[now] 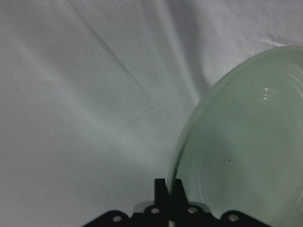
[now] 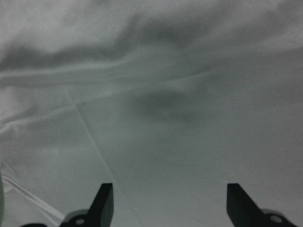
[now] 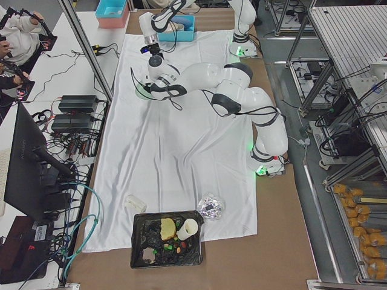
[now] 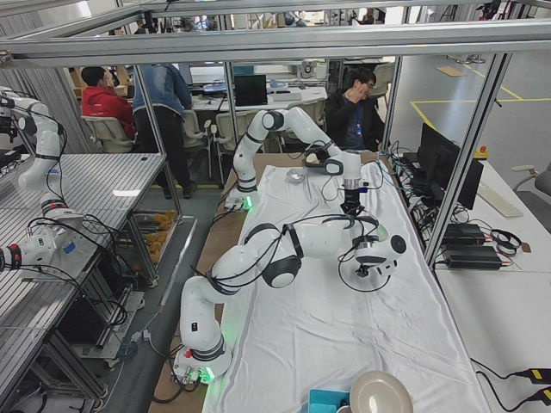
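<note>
A pale green bowl (image 1: 244, 137) fills the right side of the left wrist view, with my left gripper shut on its rim. In the right wrist view my right gripper stands open over bare white cloth, and a sliver of green shows at the left edge. In both camera views the bowl is mostly hidden by the arms, which meet over the cloth.
A black tray (image 3: 149, 254) with food pieces, a clear wrinkled bag (image 3: 210, 205) and a pale item (image 3: 134, 203) lie at one end of the cloth. A blue bin (image 4: 325, 402) and a plate (image 4: 380, 397) sit at the other. The middle is mostly clear.
</note>
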